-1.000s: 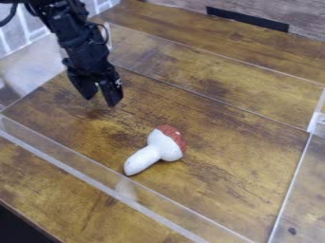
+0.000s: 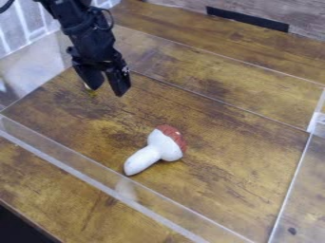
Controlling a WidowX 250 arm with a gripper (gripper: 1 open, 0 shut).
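My black gripper (image 2: pixel 102 81) hangs over the upper left of the wooden surface, its fingers apart and open. A small yellowish bit shows by its left finger, too small to identify. A white mushroom-shaped object with a red cap (image 2: pixel 156 151) lies on its side on the wood in the lower middle, well apart from the gripper.
A wooden table (image 2: pixel 229 180) fills the view, with wide free room at the right and back. Clear low walls run along the left, near and right sides. A dark strip lies at the back edge.
My gripper has risen a little and shifted slightly, uncovering the small yellowish bit by its left finger. The mushroom-shaped object has not moved.
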